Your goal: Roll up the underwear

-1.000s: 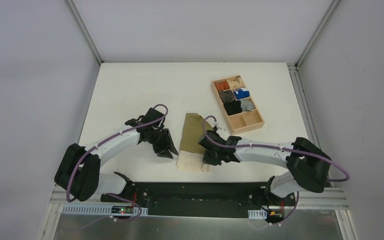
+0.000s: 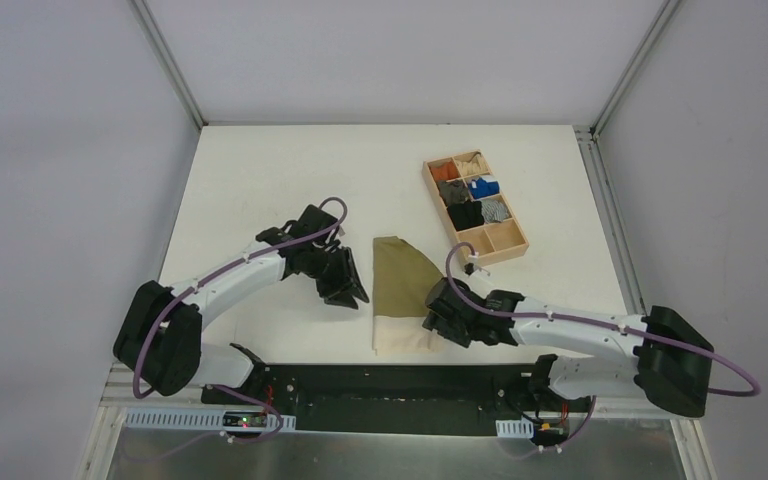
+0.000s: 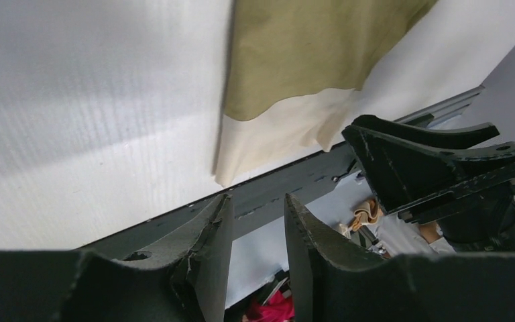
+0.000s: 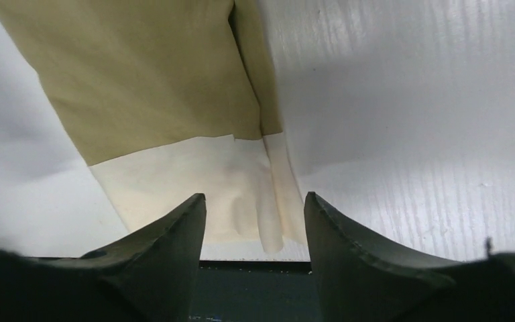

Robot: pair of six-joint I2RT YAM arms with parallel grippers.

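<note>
Olive underwear with a cream band (image 2: 400, 280) lies flat on the white table, seen also in the left wrist view (image 3: 295, 54) and right wrist view (image 4: 154, 80). Its right side has a lengthwise fold in the right wrist view. My left gripper (image 2: 348, 292) is part open, empty, just left of the cloth; its fingertips show in the left wrist view (image 3: 256, 202). My right gripper (image 2: 444, 325) is over the band's right edge, open with nothing held; in the right wrist view its fingertips (image 4: 255, 200) straddle that edge from above.
A wooden divided box (image 2: 475, 242) with rolled cloths stands at the back right, two compartments empty. The table is otherwise clear at the left and back. The front edge (image 2: 340, 365) lies just beyond the band.
The cloth has shifted right and slightly toward the front, along with my right gripper's move the same way. My left gripper has moved slightly right and up in the top view.
</note>
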